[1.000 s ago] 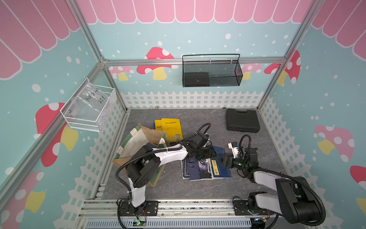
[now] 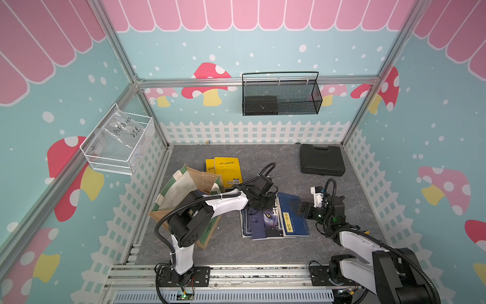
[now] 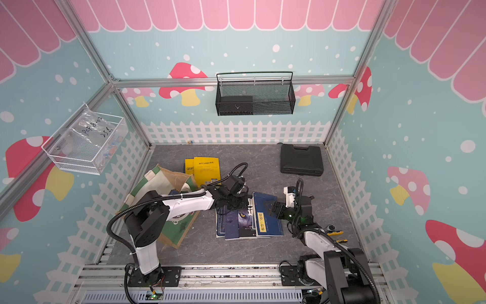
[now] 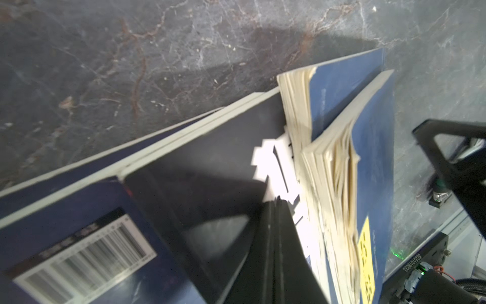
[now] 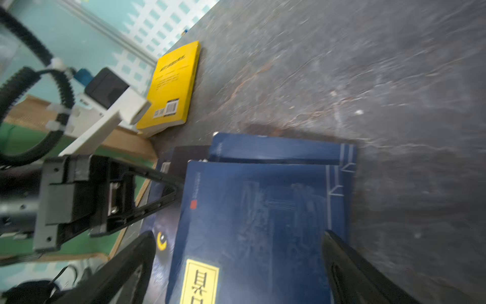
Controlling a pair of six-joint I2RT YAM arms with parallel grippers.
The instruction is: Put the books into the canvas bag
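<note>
The open canvas bag [image 2: 184,182] lies at the left, partly hidden by my left arm. Right of it lie dark books with an eye cover [image 3: 238,228] and thick blue books [image 2: 293,223], pages toward the left. My left gripper is shut, nothing between its fingers, over the dark books beside those pages. My right gripper stands open at the right of the blue books, which show between its fingers in the right wrist view. Yellow books [image 2: 226,169] lie behind the bag.
A black case [image 2: 322,159] sits at the back right. Yellow-handled tools [image 3: 335,233] lie at the right edge. Wire baskets [image 2: 282,98] hang on the walls. Floor between the yellow books and case is clear.
My left gripper has shifted slightly left. My right gripper and arm have moved a little, the head now slightly higher in view. The blue books have shifted slightly.
</note>
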